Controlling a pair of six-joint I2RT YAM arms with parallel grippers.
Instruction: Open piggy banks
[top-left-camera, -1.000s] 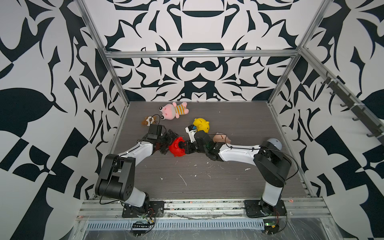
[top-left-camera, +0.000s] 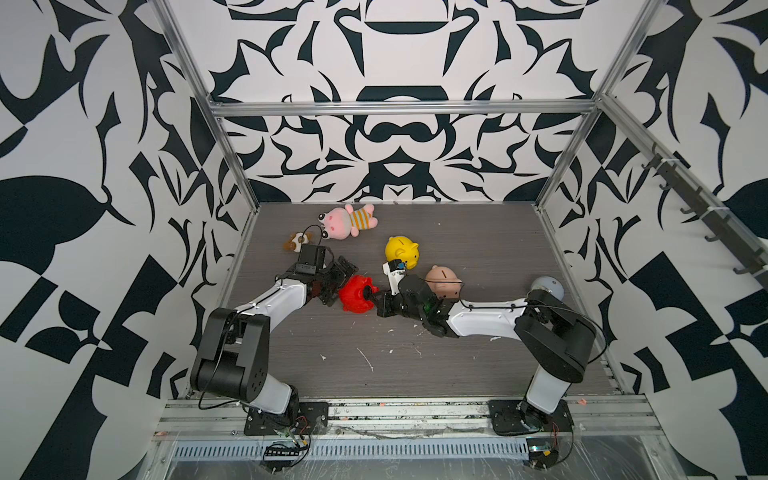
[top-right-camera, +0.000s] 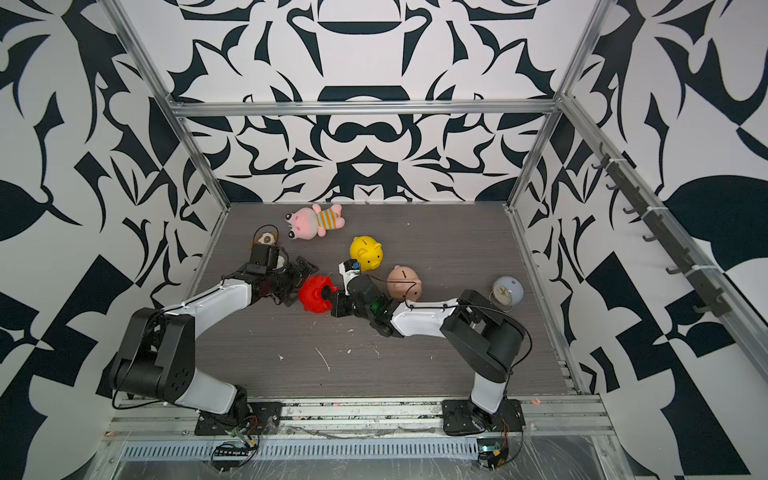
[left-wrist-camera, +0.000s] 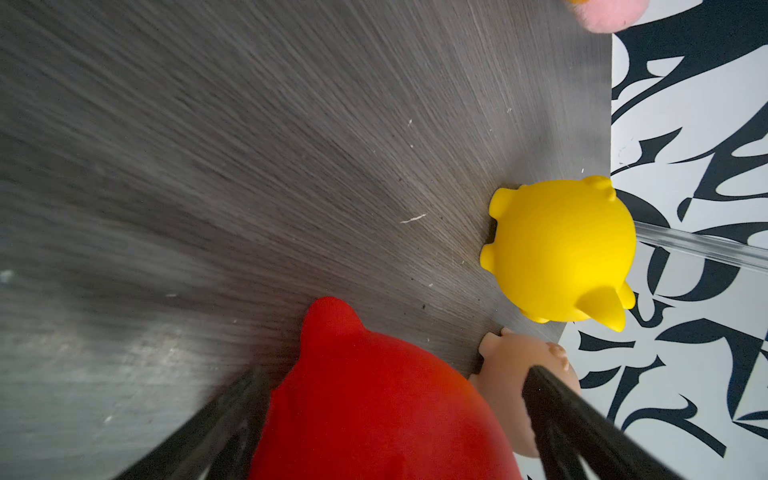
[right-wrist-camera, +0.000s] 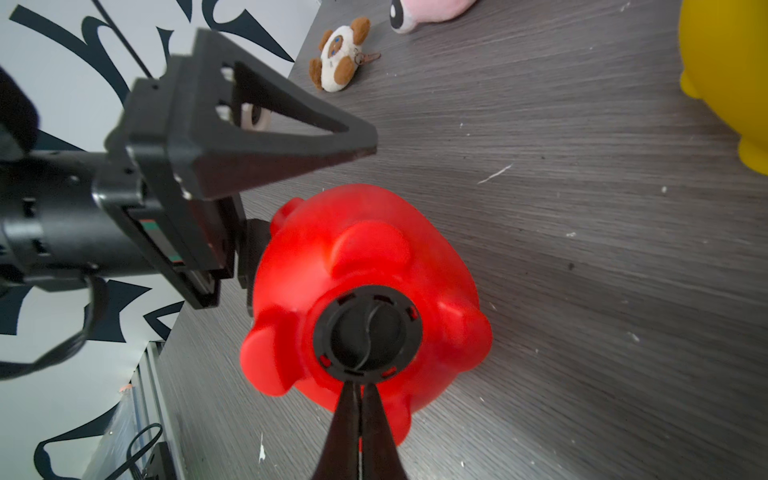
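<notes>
A red piggy bank (top-left-camera: 357, 294) lies on its side mid-table, its black round plug (right-wrist-camera: 367, 334) facing my right gripper. The right gripper is shut with nothing between its fingers, tips just below the plug. My left gripper (top-left-camera: 336, 280) is open around the bank's other side; its fingertips are blurred at the bottom of the left wrist view. A yellow piggy bank (top-left-camera: 401, 253) stands behind, and a tan one (top-right-camera: 404, 281) is to the right, behind my right arm.
A pink striped plush (top-left-camera: 346, 221) lies at the back left, a small brown-and-white plush (right-wrist-camera: 340, 56) near it. A pale round object (top-right-camera: 507, 289) sits at the far right. The front middle of the table is bare.
My right gripper and arm have moved slightly right and toward the front, uncovering more of the tan bank. The left arm has barely moved.
</notes>
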